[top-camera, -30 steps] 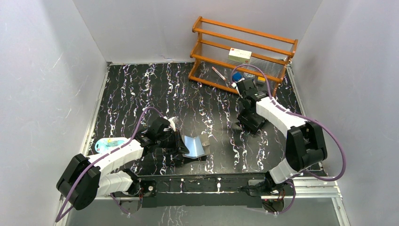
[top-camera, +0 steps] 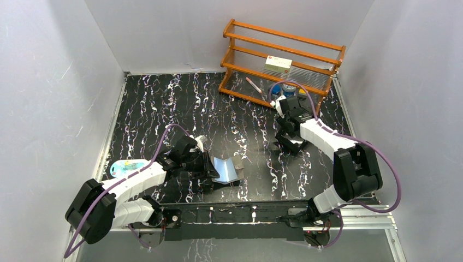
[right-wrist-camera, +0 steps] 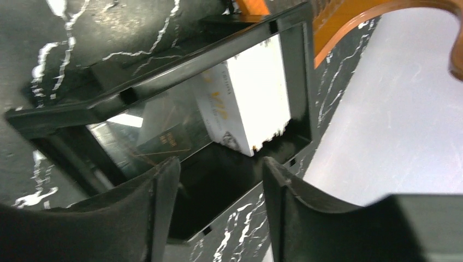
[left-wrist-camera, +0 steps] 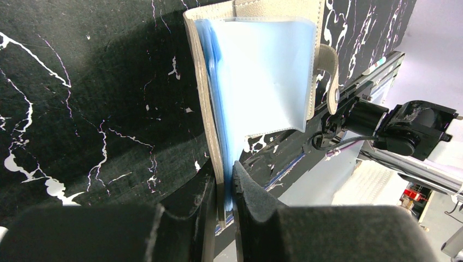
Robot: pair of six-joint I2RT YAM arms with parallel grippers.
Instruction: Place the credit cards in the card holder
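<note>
The tan card holder is spread open, its pale blue plastic sleeves showing. My left gripper is shut on it, with one cover and some sleeves between the fingertips. At the right of the table, a black open-framed box holds a stack of white cards standing on edge. Over this box is my right gripper, its fingers apart and nothing between them. The card stack lies beyond its fingertips in the right wrist view. A dark flat piece with lettering shows beside the stack, partly hidden.
The wooden rack at the back right carries a pale box, a pen-like item and cans, close to my right arm. A light blue oval item lies left of my left arm. The table's middle and back left are clear.
My right arm has shifted slightly to the right and toward the front, over the black box, uncovering more of the cans. The left arm and card holder look unmoved.
</note>
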